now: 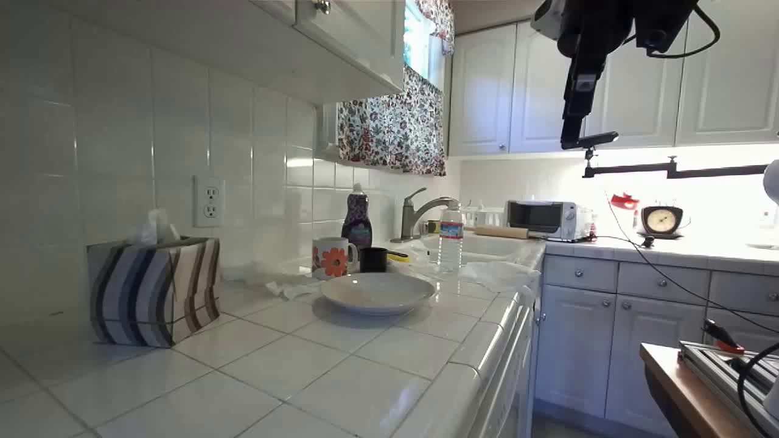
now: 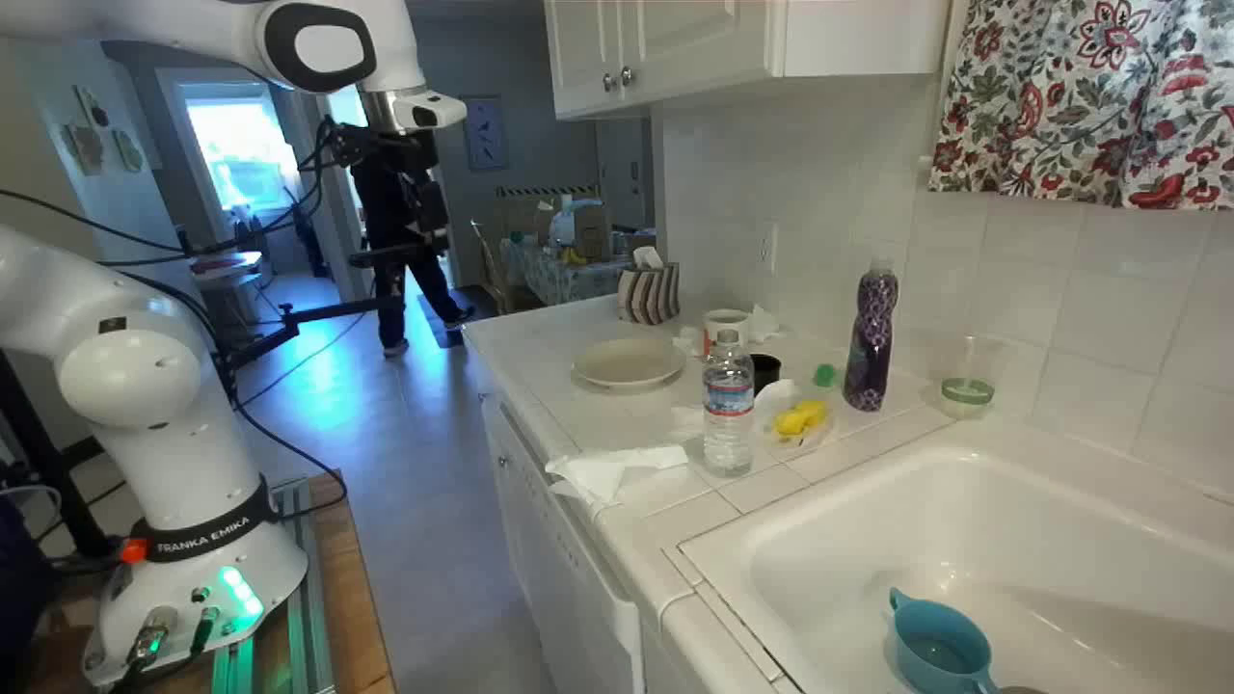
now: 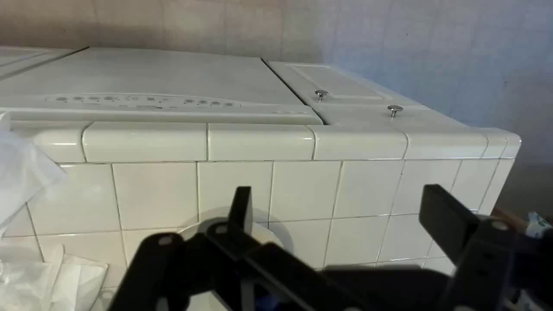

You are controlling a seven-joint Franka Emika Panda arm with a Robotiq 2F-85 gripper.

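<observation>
My gripper is open in the wrist view, its two dark fingers wide apart with bare tile and a bit of the white plate seen between them. Below it the white plate (image 3: 267, 236) is mostly hidden behind the left finger. In exterior view 1 that plate (image 1: 377, 292) rests on the counter, apparently empty, while the arm's dark end hangs high at the upper right. Behind the plate stand a flowered mug (image 1: 332, 258) and a black cup (image 1: 373, 260). A water bottle (image 2: 729, 405) is upright near the sink, with a yellow item (image 2: 800, 418) beside it.
A striped tissue box (image 1: 154, 291) stands by the wall, a purple soap bottle (image 2: 871, 335) farther along. Crumpled white paper (image 2: 619, 468) lies at the counter's edge. The sink (image 2: 833, 509) holds a blue cup (image 2: 939, 642). Bare counter (image 1: 328, 379) spreads in front of the plate.
</observation>
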